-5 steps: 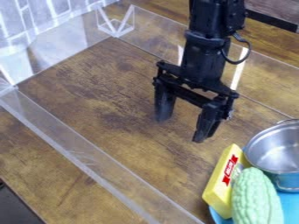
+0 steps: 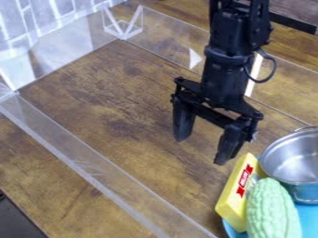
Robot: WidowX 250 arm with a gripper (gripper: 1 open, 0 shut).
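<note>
My black gripper hangs open over the wooden board, right of centre, with nothing visible between its two fingers. At the lower right, in front of it, a yellow box with a red label lies beside a pale green cabbage-like vegetable. A metal pot stands at the right edge, behind the vegetable.
A blue item lies under the objects at the lower right. Clear plastic walls border the board on the left and back. The middle and left of the board are bare.
My gripper has moved slightly to the right and down in the view over the last second. The objects at the lower right have not moved.
</note>
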